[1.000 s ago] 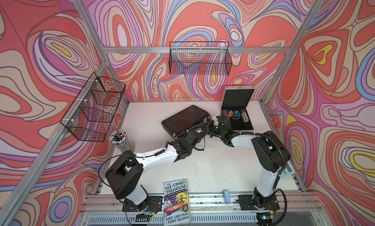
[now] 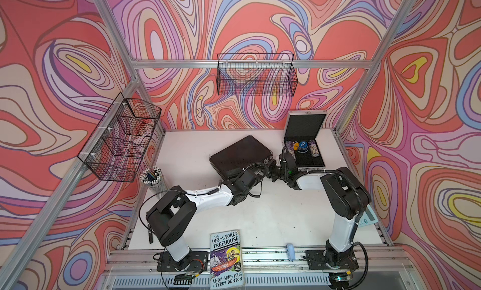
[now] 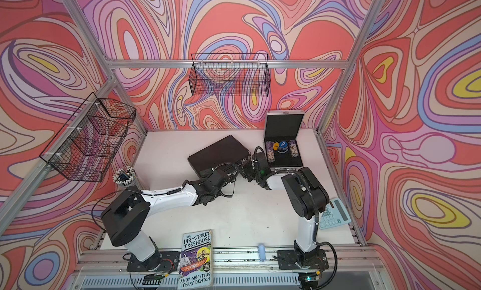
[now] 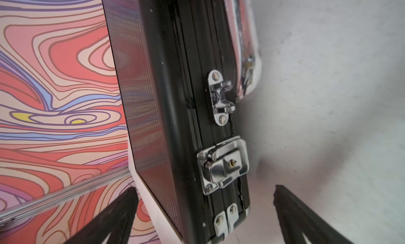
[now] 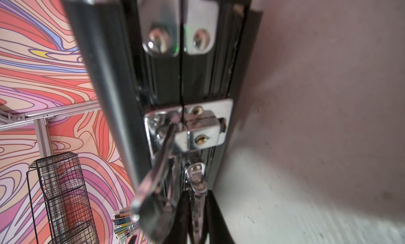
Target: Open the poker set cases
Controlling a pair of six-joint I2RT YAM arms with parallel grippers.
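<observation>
A closed black case (image 2: 240, 154) lies at an angle mid-table, with metal fittings along its front. In the left wrist view, its left latch (image 4: 223, 163) lies flat on the front, beside the handle (image 4: 249, 54). My left gripper is open, its fingers apart around the case's left end. In the right wrist view, a blurred metal flap (image 5: 156, 176) stands out from the right latch (image 5: 202, 134). My right gripper is shut just beside it; a thin metal strip shows at its fingers, and I cannot tell whether it is gripped. A second case (image 2: 305, 134) stands open, chips inside.
A pen cup (image 2: 151, 177) stands at the left edge and a calculator (image 3: 334, 213) at the right. A book (image 2: 226, 260) lies at the front beside a small blue object (image 2: 290, 251). Wire baskets (image 2: 258, 79) hang on the frame. The front middle of the table is clear.
The closed case has shifted slightly right. My left arm has moved to the right along the case's front. The right arm has hardly moved.
</observation>
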